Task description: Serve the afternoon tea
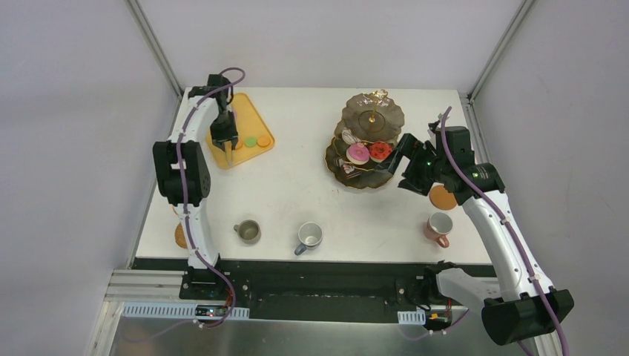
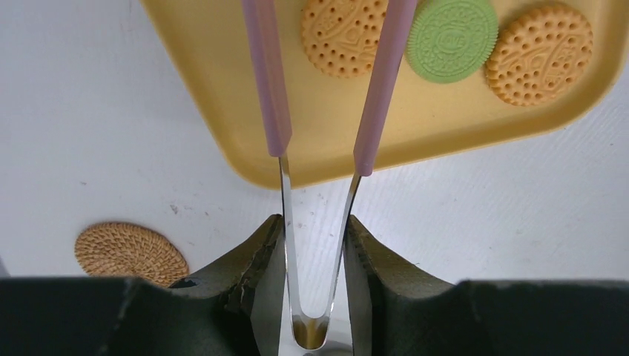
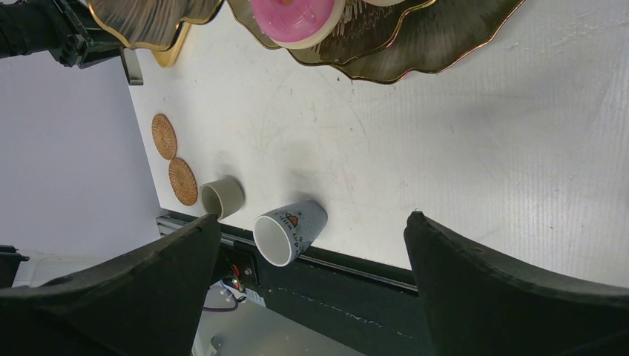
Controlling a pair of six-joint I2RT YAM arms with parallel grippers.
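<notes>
Metal tongs with pink tips [image 2: 276,104] are squeezed partway in my left gripper, which is shut on their two arms. Their tips spread apart above the yellow tray [image 1: 256,119]. On the tray lie an orange biscuit [image 2: 345,37], a green biscuit [image 2: 452,41] and a second orange biscuit [image 2: 540,53]. One orange biscuit is partly between and behind the tips, not visibly pinched. The tiered stand [image 1: 374,115] carries a pink donut [image 1: 357,153] and a red one [image 1: 380,151]. My right gripper is open and empty, beside the stand's right side.
A grey-green cup [image 1: 248,232] and a white mug [image 1: 310,235] stand near the front edge. A pink mug [image 1: 439,227] and a round coaster [image 1: 443,197] are at the right. Woven coasters [image 2: 132,252] lie front left. The table's middle is clear.
</notes>
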